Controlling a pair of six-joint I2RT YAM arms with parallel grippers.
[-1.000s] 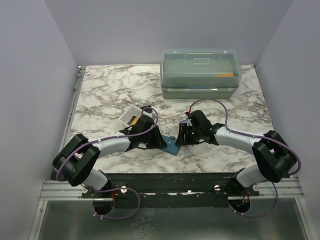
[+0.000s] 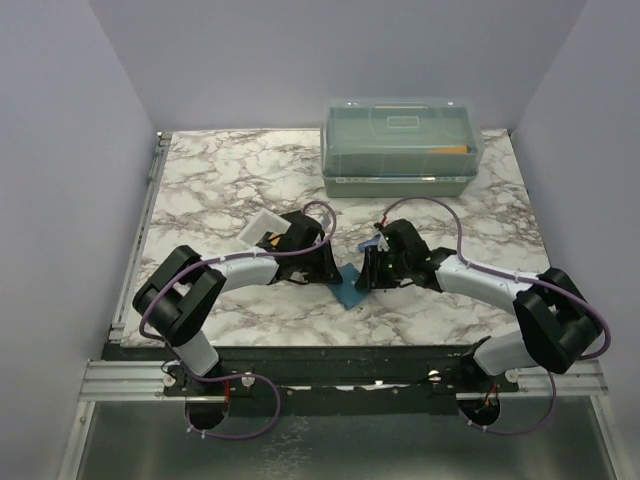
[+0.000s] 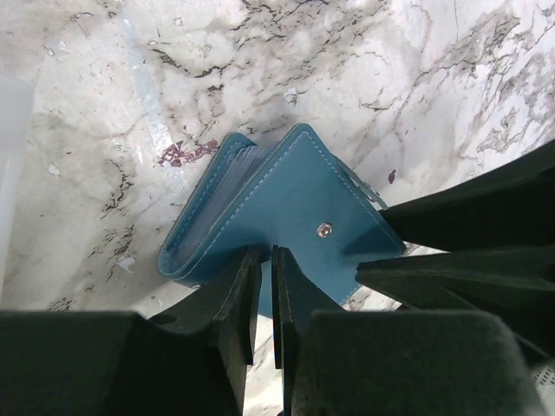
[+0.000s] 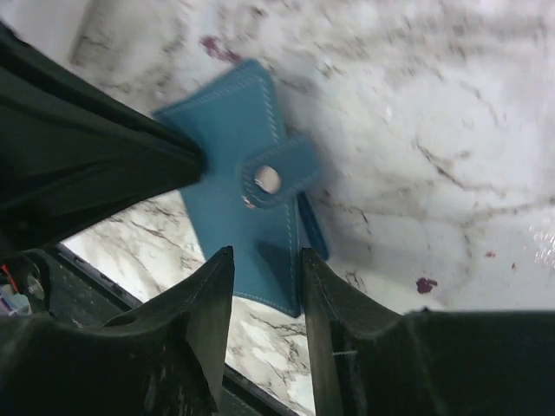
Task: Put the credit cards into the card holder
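The blue card holder [image 2: 348, 290] lies on the marble surface between both grippers, its stitched flap and snap showing; no cards are clearly visible in it. My left gripper is at the holder's folded edge, fingers close together over it; whether it grips is unclear. My right gripper is at the holder's other side, fingers apart around its edge, near the strap [image 4: 295, 165] with its snap.
A large clear lidded box [image 2: 400, 140] stands at the back. A white tray [image 2: 258, 226] with dark and orange contents sits left behind my left arm. A small blue item [image 2: 368, 243] lies behind the right gripper.
My left gripper has moved rightward and up the table, and the card holder has turned more upright in the top view. The right gripper has shifted slightly.
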